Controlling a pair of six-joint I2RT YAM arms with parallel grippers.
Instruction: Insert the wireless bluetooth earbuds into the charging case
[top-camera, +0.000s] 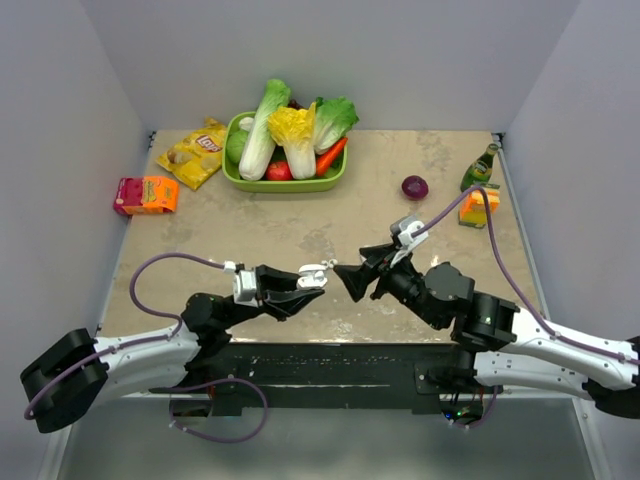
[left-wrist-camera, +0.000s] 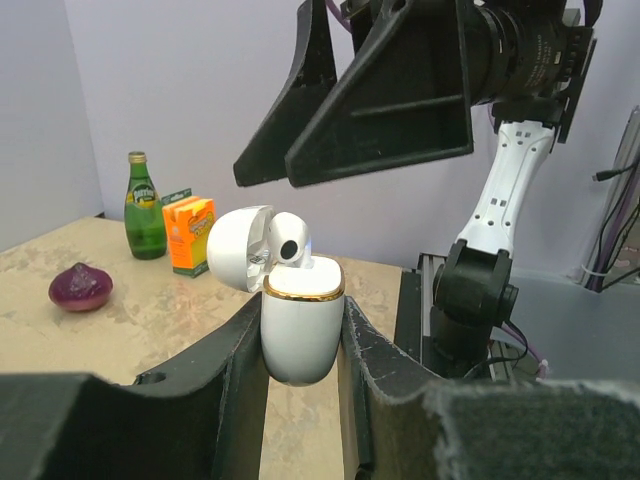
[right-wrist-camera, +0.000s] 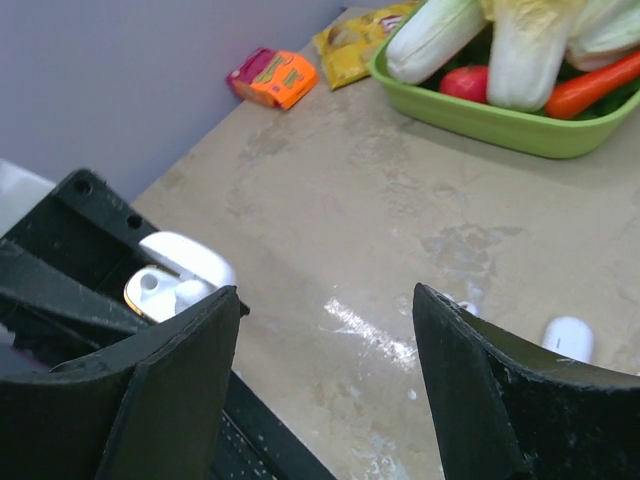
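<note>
My left gripper (top-camera: 300, 288) is shut on the white charging case (left-wrist-camera: 301, 330), which has a gold rim and a raised lid (left-wrist-camera: 234, 247); a white earbud (left-wrist-camera: 288, 240) shows in it. My right gripper (top-camera: 355, 272) is just right of the case, its fingers apart with nothing visible between them; in the left wrist view it hangs above the case. In the right wrist view a small white piece (right-wrist-camera: 567, 338) lies on the table, and another small white object is partly hidden behind a finger.
A green basket of vegetables (top-camera: 245, 178) stands at the back, with a chip bag (top-camera: 192, 152) and orange-pink packs (top-camera: 145, 195) to its left. An onion (top-camera: 414, 189), a green bottle (top-camera: 478, 170) and a juice carton (top-camera: 479, 210) stand at the right.
</note>
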